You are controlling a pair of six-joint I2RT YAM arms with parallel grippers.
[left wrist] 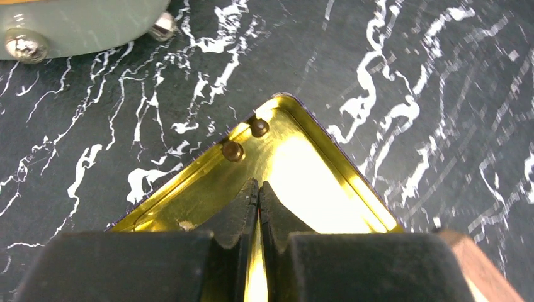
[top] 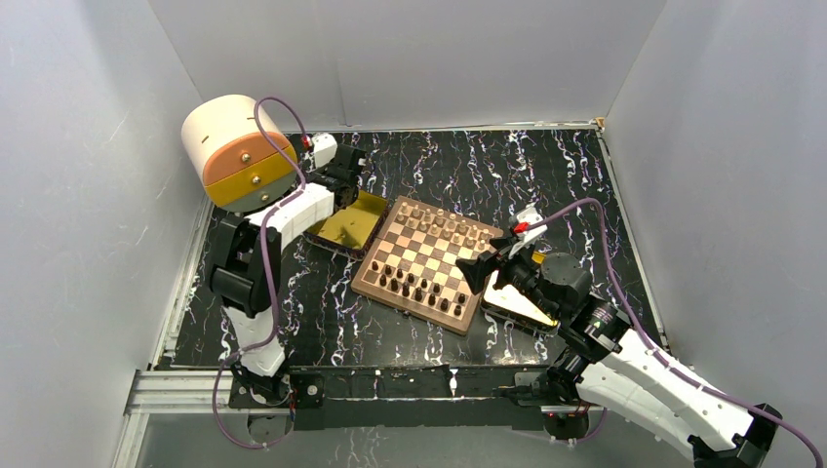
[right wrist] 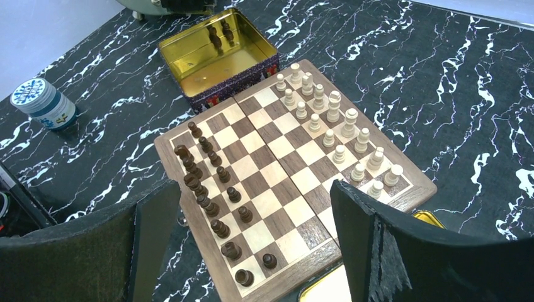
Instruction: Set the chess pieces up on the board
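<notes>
Two dark chess pieces, a nearer one [left wrist: 232, 151] and a farther one [left wrist: 259, 128], stand near a corner of the gold tin [left wrist: 170, 198]. Above the tin, my left gripper is shut with nothing between its fingers; both pieces are outside them. The chessboard [right wrist: 318, 248] carries rows of white pieces [right wrist: 333, 107] on one side and dark pieces [right wrist: 220, 228] on the other. Over the board's right end hangs my right gripper, open and empty, its fingers wide apart.
A rounded drawer cabinet [top: 239, 146] stands at the back left, close behind the tin. A blue-and-white jar [right wrist: 44, 104] is on the marble left of the board. At the board's right end lies another shallow tin [top: 522, 310]. The marble at the back right is bare.
</notes>
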